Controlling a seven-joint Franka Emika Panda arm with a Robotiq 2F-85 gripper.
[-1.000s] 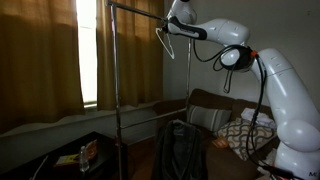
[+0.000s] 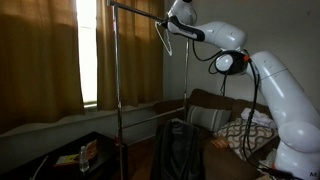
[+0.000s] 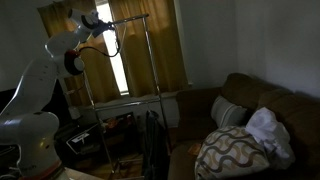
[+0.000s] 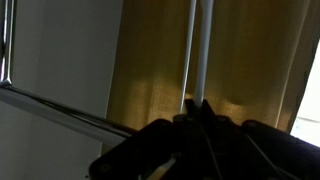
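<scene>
A thin white hanger (image 2: 162, 40) hangs from my gripper (image 2: 165, 22) beside the top bar (image 2: 137, 11) of a metal clothes rack. In the wrist view its pale strands (image 4: 205, 50) run up from between the dark fingers, and my gripper is shut on it. The rack's bar (image 4: 65, 115) crosses the lower left of that view. The second exterior view shows the hanger (image 3: 118, 42) only dimly by the rack. Whether the hanger touches the bar cannot be told.
Brown curtains (image 2: 40, 60) hang behind the rack at the window. Below stands a dark draped item (image 2: 178, 150). A brown sofa (image 3: 250, 95) with cushions (image 3: 230, 150) is to the right. A dark table (image 2: 65, 160) bears small objects at the left.
The arm has shifted slightly left, its elbow a little lower. The hanger stays in the gripper close to the rack's bar.
</scene>
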